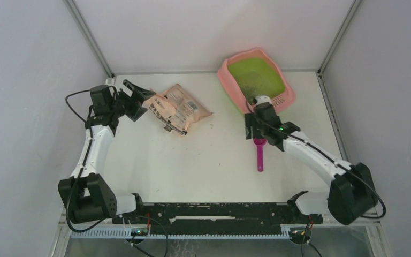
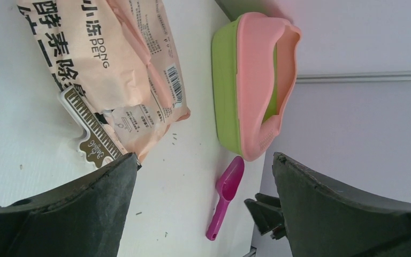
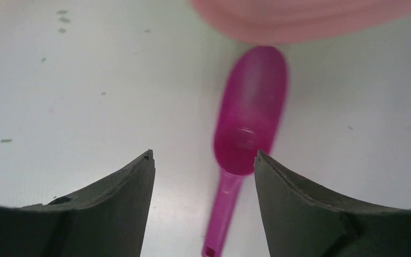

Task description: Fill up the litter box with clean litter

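The litter box (image 1: 231,85), pink-rimmed with a green inside, stands at the back right of the table. A pink paper litter bag (image 1: 181,110) lies slumped at the back left, and the left wrist view shows a brown strip along its edge. In front of the box lies a magenta scoop (image 3: 251,115), handle toward the table's front. Over the scoop's bowl, my right gripper is open; the handle shows between its fingers, not gripped. Beside the bag, my left gripper stands open and empty.
Small dark litter grains are scattered on the white table (image 1: 198,166), whose front middle is otherwise clear. Grey walls close in the left, right and back. The litter box's rim overhangs close to the scoop's far end.
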